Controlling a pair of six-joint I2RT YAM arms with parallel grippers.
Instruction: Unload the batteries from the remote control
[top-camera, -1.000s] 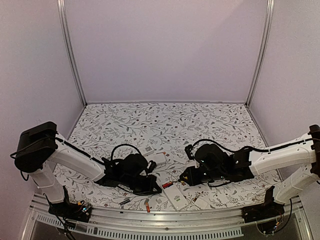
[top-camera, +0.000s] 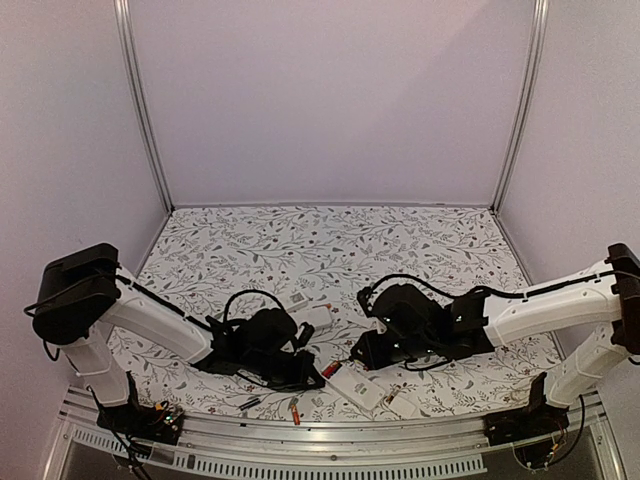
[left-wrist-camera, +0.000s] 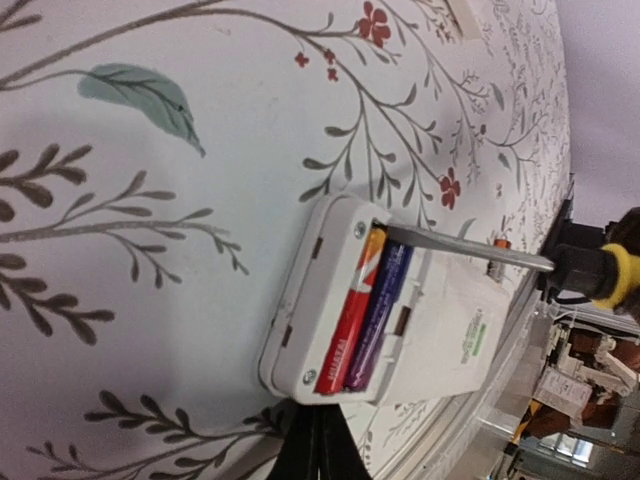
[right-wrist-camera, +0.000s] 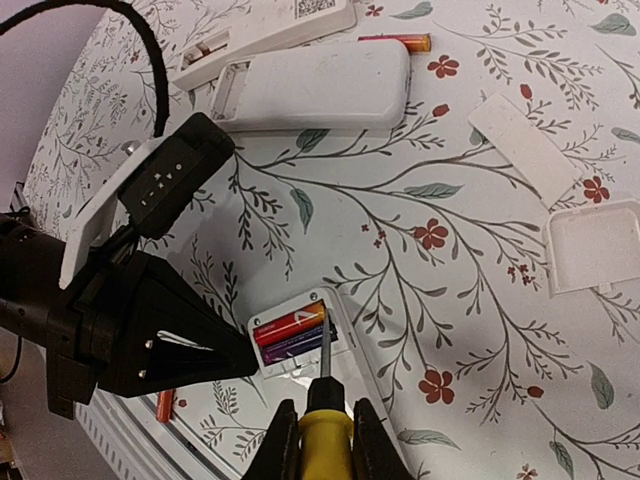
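Note:
A white remote (top-camera: 352, 388) lies at the front of the table, its compartment open, holding a red battery (left-wrist-camera: 346, 325) and a purple battery (left-wrist-camera: 376, 320). My right gripper is shut on a yellow-handled screwdriver (left-wrist-camera: 615, 275), whose metal tip reaches into the compartment at one end of the batteries. My left gripper is shut at the compartment's near end, beside the remote, with nothing visible between its fingers.
Behind lie more white cases (right-wrist-camera: 310, 85), an orange battery (right-wrist-camera: 415, 44), a white cover (right-wrist-camera: 520, 150) and a shallow lid (right-wrist-camera: 590, 245). Loose batteries (top-camera: 296, 414) lie along the front edge. The back of the table is clear.
My right gripper has shifted slightly up and left in the top view, with the screwdriver. The left arm looks unmoved.

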